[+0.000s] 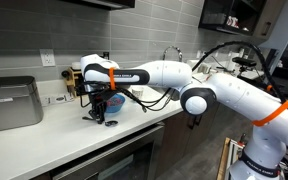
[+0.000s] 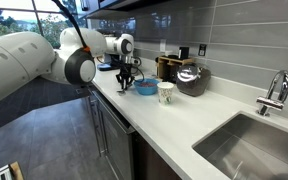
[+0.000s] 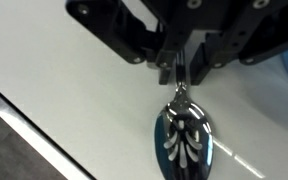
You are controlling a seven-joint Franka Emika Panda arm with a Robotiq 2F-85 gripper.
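Observation:
A shiny slotted spoon [image 3: 187, 142] fills the lower middle of the wrist view, its bowl toward the camera. Its handle runs up between the two fingers of my gripper, which stand a small gap apart; whether they press on the handle cannot be made out. In exterior view 1 the gripper [image 1: 98, 116] points down at the white counter, with the spoon's dark bowl [image 1: 111, 123] just to its right. A blue bowl [image 2: 146, 88] stands close by on the counter, partly hidden behind the arm in exterior view 1.
A metal toaster-like box [image 1: 12, 101] stands at the left on the counter [image 1: 44, 145]. In exterior view 2, a light patterned cup [image 2: 166, 93] and a dark container [image 2: 193, 79] stand to the right of the bowl, with a sink [image 2: 254, 150] nearer. The front counter stretch is clear.

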